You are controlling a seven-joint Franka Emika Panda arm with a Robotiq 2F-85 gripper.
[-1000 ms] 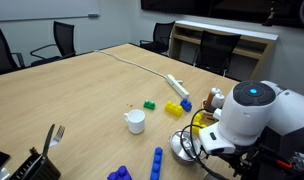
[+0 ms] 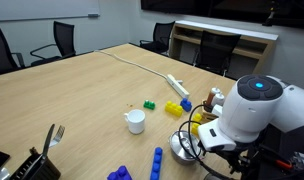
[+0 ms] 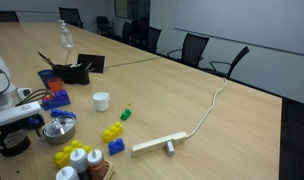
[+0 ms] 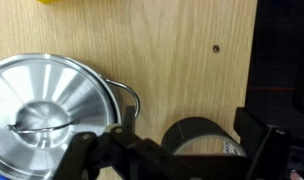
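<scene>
My gripper stands open at the bottom of the wrist view, with its dark fingers spread to either side. Between and below them shows a black round object [image 4: 197,130], like a short cylinder or ring, partly hidden by the gripper. To its left lies a silver pot with a lid [image 4: 52,105], its wire side handle pointing toward the gripper. In exterior view 2 the black object [image 3: 14,146] sits under the arm, close to the pot [image 3: 60,128]. Exterior view 1 hides the fingertips behind the white arm.
A white mug [image 2: 135,121], a blue bar [image 2: 156,163] and yellow blocks [image 3: 113,132] are spread around the pot. White-capped bottles [image 3: 80,160] stand near the front in exterior view 2. The table's edge [image 4: 249,60] runs right of the gripper. The table's far part is bare except for a long white cord.
The arm's white head has shifted slightly up and right in exterior view 1. The objects on the table look unmoved.
</scene>
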